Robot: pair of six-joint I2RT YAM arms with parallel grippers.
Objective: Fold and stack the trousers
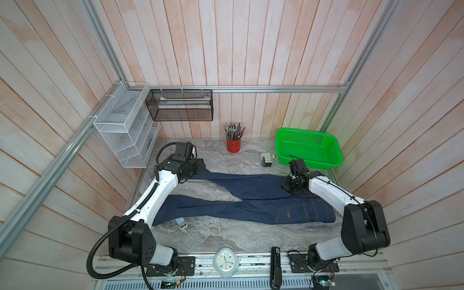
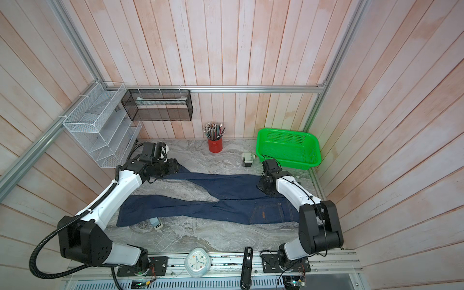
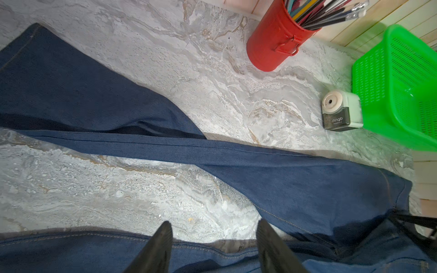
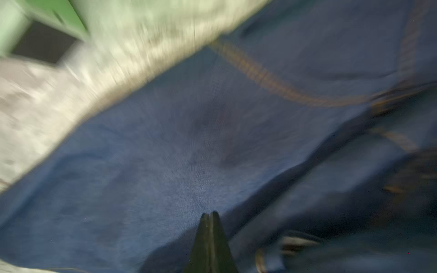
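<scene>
Dark blue denim trousers [image 1: 263, 186] lie spread across the table, legs apart toward the left and waist at the right. In the left wrist view the back leg [image 3: 91, 95] has a folded-over strip along its edge. My left gripper is open above the cloth and bare table, with nothing between its fingers. Over the waist half stands my right gripper [image 2: 264, 189]; in the right wrist view its fingertips [image 4: 205, 220] are together, pointing at the denim, with no cloth visible between them. The right arm hides part of the waist.
A green basket [image 1: 309, 148] stands at the back right, near the pencil sharpener [image 1: 266, 159]. A red pencil cup [image 1: 233, 145] sits at the back middle. A small light-blue object [image 1: 181, 223] lies by the front leg. Bare table shows along the front.
</scene>
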